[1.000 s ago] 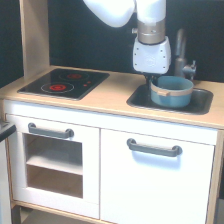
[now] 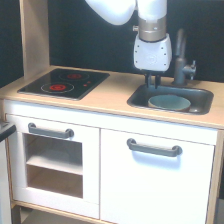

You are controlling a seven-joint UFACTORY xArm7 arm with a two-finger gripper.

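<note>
A white robot arm hangs from the top centre, its gripper [image 2: 153, 78] low over the left part of the sink [image 2: 199, 101] in the toy kitchen counter. A teal round item [image 2: 170, 103], probably the pot, sits down in the basin, mostly below the rim. The dark fingers are small, and whether they are open or shut, or touch the item, is unclear.
A black hob [image 2: 69, 83] is on the left of the wooden counter [image 2: 115, 95]. A dark tap [image 2: 180, 60] stands behind the sink. Below are a white oven with open shelves and a cupboard door [image 2: 155, 180].
The teal pot has gone from above the sink down into the basin. The gripper has moved only slightly.
</note>
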